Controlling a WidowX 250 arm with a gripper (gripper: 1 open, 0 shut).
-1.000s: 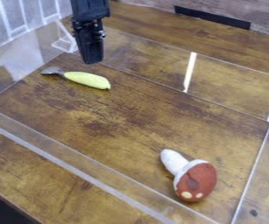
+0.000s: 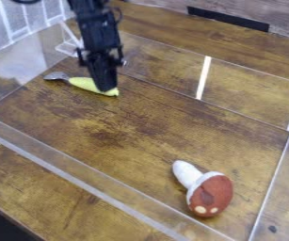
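My black gripper (image 2: 104, 75) hangs at the upper left, shut and blurred, its tip over a pale yellow-green object (image 2: 90, 86) with a grey metal end lying on the wooden floor of the enclosure. Whether they touch I cannot tell. A red-and-white mushroom toy (image 2: 204, 191) lies on its side at the lower right.
Clear low walls surround the wooden surface (image 2: 134, 141). A pale vertical strip (image 2: 204, 77) stands on the back wall. The middle of the surface is clear.
My gripper has come down from above the back left to the yellow-green object. The objects on the floor look unmoved.
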